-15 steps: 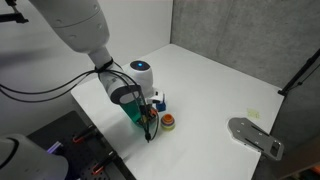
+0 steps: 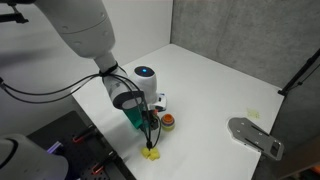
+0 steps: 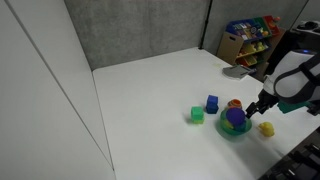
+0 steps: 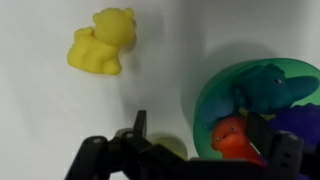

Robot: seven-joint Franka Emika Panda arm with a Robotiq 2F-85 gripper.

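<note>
My gripper stands open at the bottom of the wrist view, with nothing gripped. Its right finger [image 4: 285, 150] overlaps the edge of a green bowl [image 4: 207, 95]. Inside the bowl are a dark teal toy [image 4: 272, 90], a red toy [image 4: 232, 138] and a purple one [image 4: 300, 122]. A yellow animal-shaped toy [image 4: 102, 41] lies on the white table, apart from the bowl and the fingers. In exterior view 2 the yellow toy [image 3: 266, 129] rests beside the bowl [image 3: 235, 134]. In exterior view 1 the arm partly hides the bowl [image 2: 133, 118].
An orange-red round item [image 2: 168, 123] stands close to the bowl. A blue block [image 3: 212, 103] and a green block [image 3: 197, 116] sit beyond it. A grey metal plate [image 2: 257, 137] lies farther off. Much of the white table is bare.
The arm has shifted slightly, its white housing lower in view. The yellow toy now shows on the table below the gripper, where it could not be seen about a second ago.
</note>
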